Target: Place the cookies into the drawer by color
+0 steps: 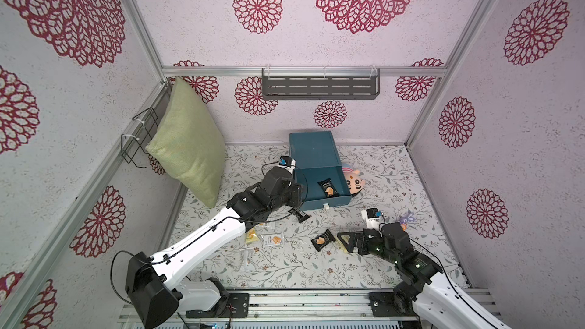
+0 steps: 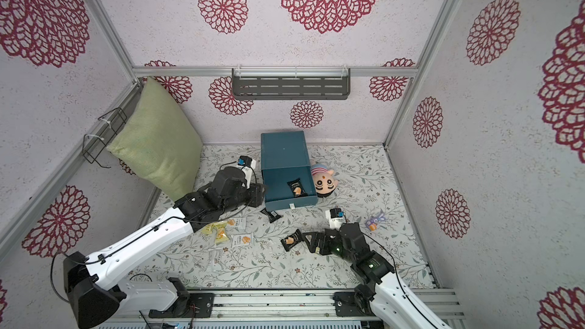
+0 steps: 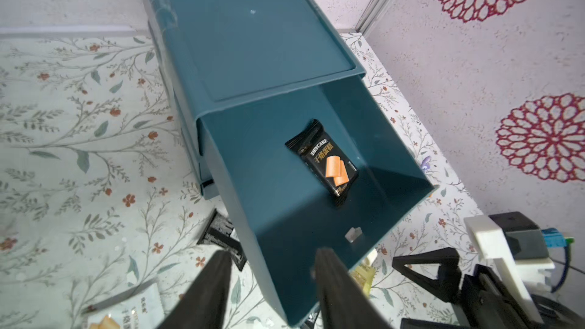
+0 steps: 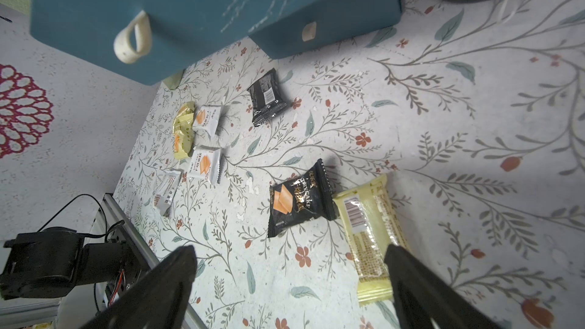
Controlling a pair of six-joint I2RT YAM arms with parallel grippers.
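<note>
A black cookie packet [image 3: 326,161] lies inside the pulled-out upper drawer [image 3: 298,222] of the teal cabinet. My left gripper is over the drawer's left front, its fingers apart with nothing held between them. On the table beside the drawer's left wall rests a second black packet [image 4: 267,97]. Open and empty, my right gripper hovers by a third black packet [image 4: 299,199] and a yellow packet [image 4: 370,237] lying against it. White packets [image 4: 205,164] and another yellow packet [image 4: 183,131] lie at the left.
The doll [image 1: 353,180] sits against the cabinet's right side, and a small purple toy [image 2: 375,220] lies on the right. A green cushion [image 1: 189,143] leans at the left wall. Below the upper drawer, the lower drawer [image 4: 335,15] is in. Table room is free at the front.
</note>
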